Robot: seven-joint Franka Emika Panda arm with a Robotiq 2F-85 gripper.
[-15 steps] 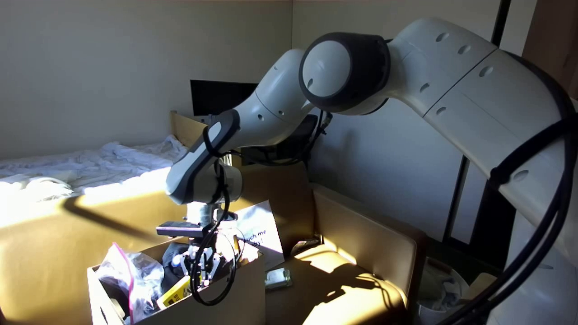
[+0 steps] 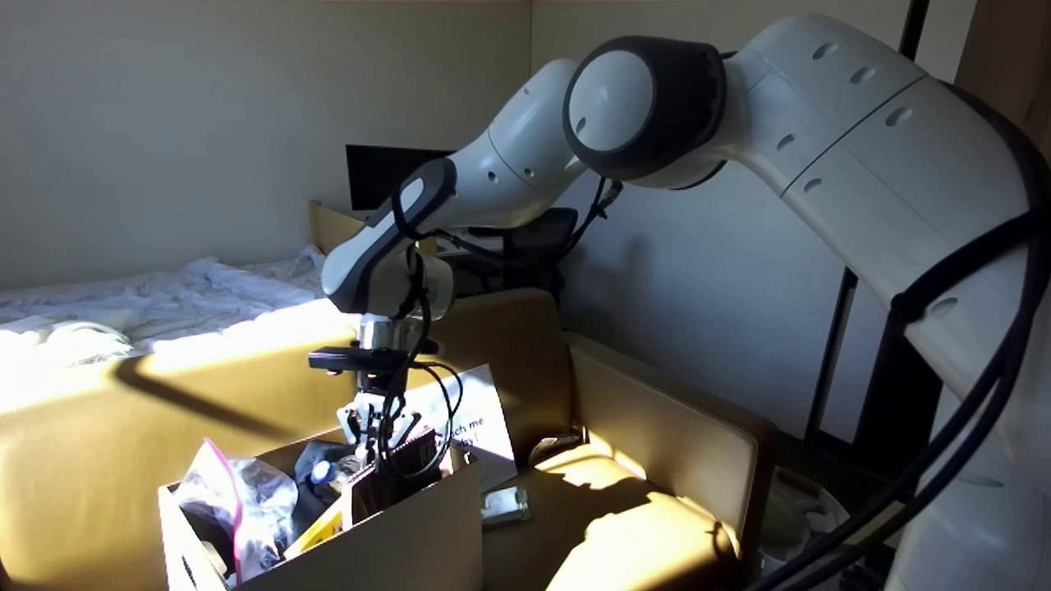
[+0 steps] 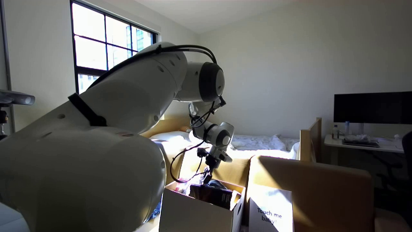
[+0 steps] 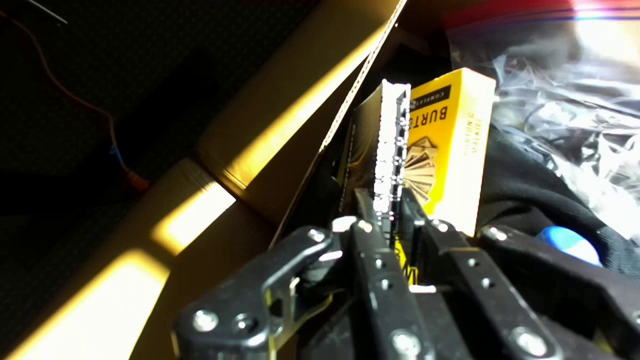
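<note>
A dark spiral-bound notebook with a bright, glinting wire spine stands on edge at the mouth of the carton. My gripper is shut on that spine, one finger to each side of it. In exterior view 2 the dark notebook shows tilted above the near wall of the carton, just under my gripper. Its lower part is hidden by the carton. Close alongside in the wrist view is a yellow book lettered "BURTO…", partly covered by my fingers.
A clear zip bag and dark cloth fill the carton's other side. A white "Touch me baby!" sign leans on the sofa beside it. A small clear packet lies on the sofa seat.
My gripper has risen and shifted slightly right in exterior view 1. The dark notebook has come up with it, now showing at the carton's rim. The zip bag looks unmoved.
</note>
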